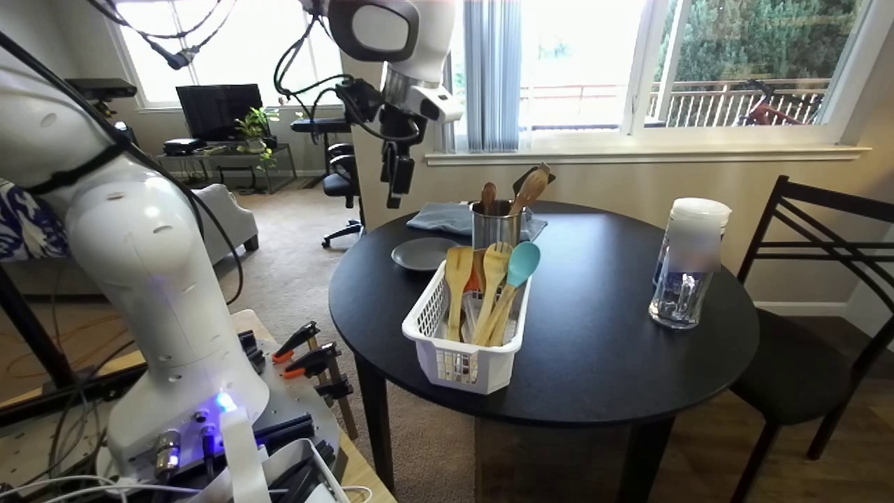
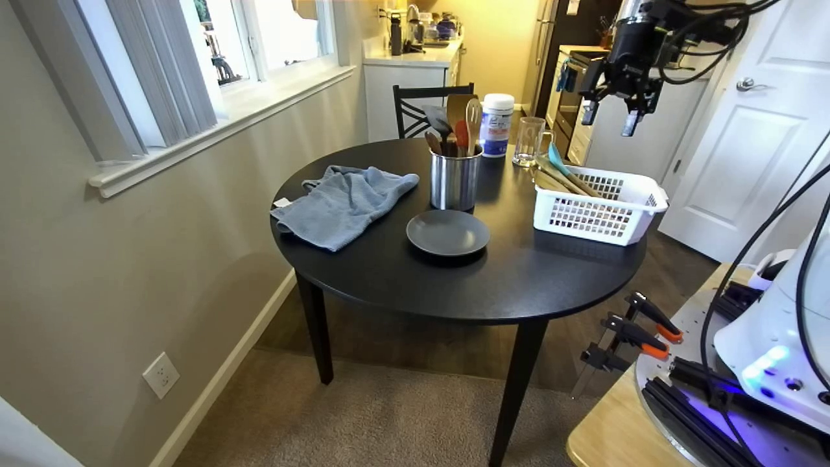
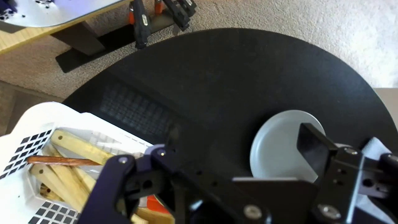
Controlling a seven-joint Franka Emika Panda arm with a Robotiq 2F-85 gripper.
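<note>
My gripper [image 2: 609,120] hangs open in the air above the table, nothing between its fingers. In the wrist view its two fingers are far apart, one over the white basket's side and the other over the grey plate. The white basket [image 2: 595,215] holds several wooden utensils and a teal spoon [image 1: 524,263]. Left of it in exterior view 2 stands a metal canister [image 2: 453,180] with several utensils upright in it. The round grey plate [image 2: 447,233] lies empty in front of the canister. A crumpled blue-grey cloth [image 2: 342,203] rests on the table's window side.
A white-lidded tub [image 2: 495,124] and a clear glass mug [image 2: 530,140] stand together on the black round table [image 1: 603,360]. A dark chair [image 1: 804,360] is beside it. Clamps [image 1: 314,360] stick out from the robot's bench. Bare tabletop lies between basket and mug.
</note>
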